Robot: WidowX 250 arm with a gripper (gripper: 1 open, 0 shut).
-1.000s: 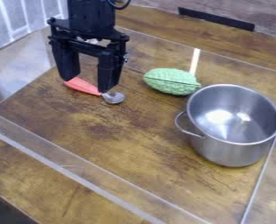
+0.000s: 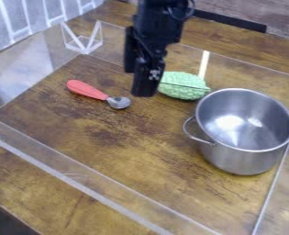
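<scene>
My black gripper [image 2: 144, 72] hangs above the back middle of the wooden surface, open and somewhat blurred. Below it and to the left lies a spoon with a pink handle [image 2: 93, 90] and a metal head. To its right is a green bumpy vegetable-like object [image 2: 181, 84]. A steel pot [image 2: 242, 147] with side handles stands at the right.
Clear low walls border the wooden surface [image 2: 110, 165], whose front and middle are bare. A small white object [image 2: 83, 40] is at the back left. A thin pale strip runs behind the green object.
My gripper has moved right and back, from over the spoon toward the green object, uncovering the spoon. The spoon, green object and pot look unmoved.
</scene>
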